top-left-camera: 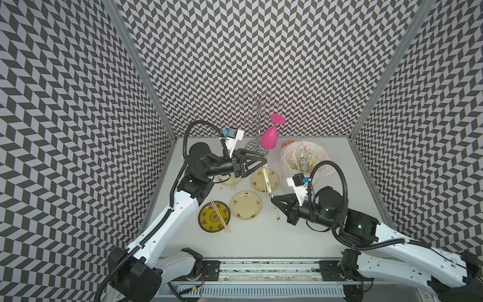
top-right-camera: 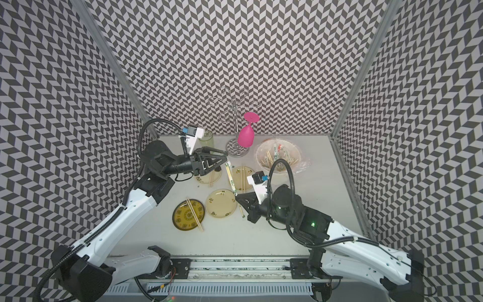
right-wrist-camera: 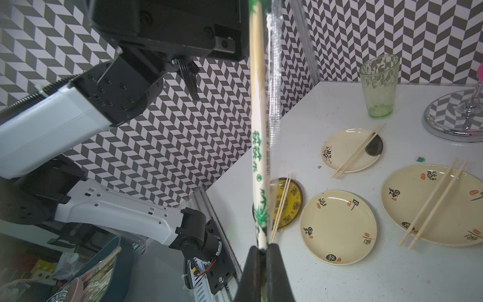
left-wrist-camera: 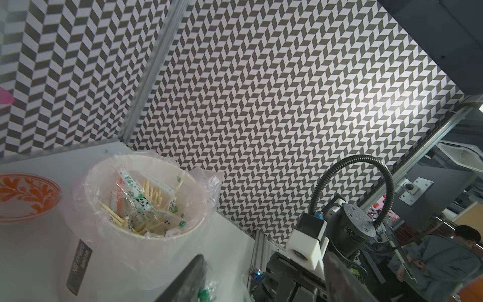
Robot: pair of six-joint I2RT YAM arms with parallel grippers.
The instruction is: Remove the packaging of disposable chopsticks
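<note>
A packaged pair of chopsticks stands slanted in the air, its printed wrapper facing the right wrist camera. My right gripper is shut near its middle, with the fingers closed round it and the lower part sticking out below them. My left gripper is at the upper end; whether its fingers touch the packet or how far they stand apart is unclear, and its wrist view shows them only blurred at the bottom edge.
Plates hold loose chopsticks, except the middle one. A green glass, a metal stand with a pink cup and a lined bin of wrappers and chopsticks stand behind.
</note>
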